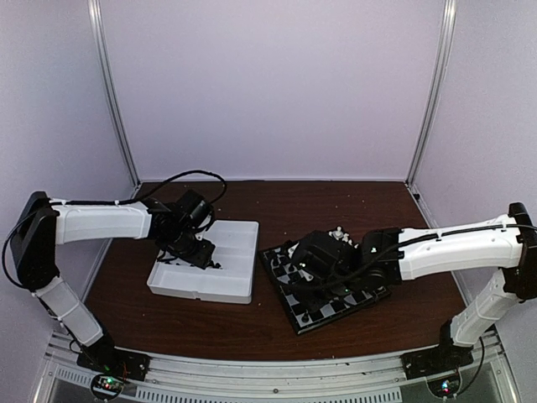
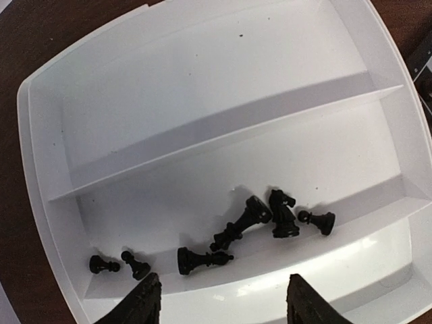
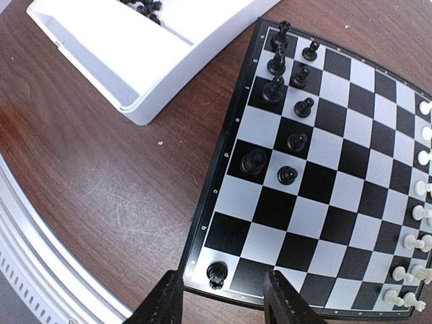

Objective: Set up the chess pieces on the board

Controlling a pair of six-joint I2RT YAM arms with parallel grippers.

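The chessboard (image 3: 324,182) lies on the table at the right, with white pieces (image 3: 418,212) along one side. Black pieces (image 3: 273,90) stand in two partial rows near the opposite edge, and a lone black piece (image 3: 217,274) occupies a corner square. Above that corner, my right gripper has its fingers apart and nothing between them. Several black pieces lie on their sides in the white tray (image 2: 223,145): a knight (image 2: 283,214), small pawns (image 2: 317,221) and taller pieces (image 2: 239,225). My left gripper is over the tray, fingers apart and empty.
Low dividers split the tray into compartments; the compartment beyond the fallen pieces is empty. Bare brown table (image 1: 268,327) lies in front of the tray and board. White walls (image 1: 268,92) enclose the workspace.
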